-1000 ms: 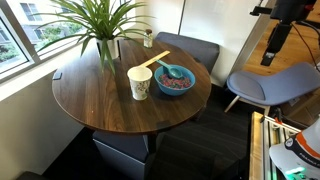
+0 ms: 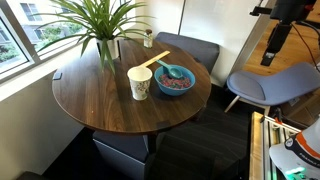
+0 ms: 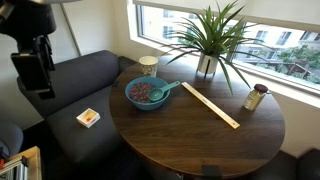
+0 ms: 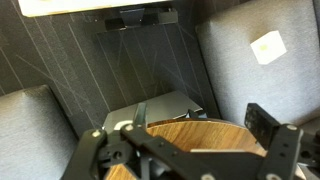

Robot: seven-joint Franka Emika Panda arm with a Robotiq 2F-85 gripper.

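My gripper hangs high above the floor beside the round table, its two fingers spread wide with nothing between them in the wrist view. In exterior view 1 the gripper (image 2: 269,58) is at the upper right, well apart from everything on the table. On the brown tabletop (image 2: 95,100) stands a blue bowl (image 3: 134,98) holding small dark red pieces. A teal spoon (image 3: 160,92) rests in it, its handle over the rim. Beside the bowl is a patterned paper cup (image 2: 140,85). A flat wooden strip (image 3: 210,105) lies on the table.
A potted plant (image 3: 207,65) and a small jar (image 3: 255,97) stand on the table. Grey chairs (image 2: 262,85) surround it; one carries a small pale item (image 3: 88,118). Much of the tabletop's near side in exterior view 2 is bare.
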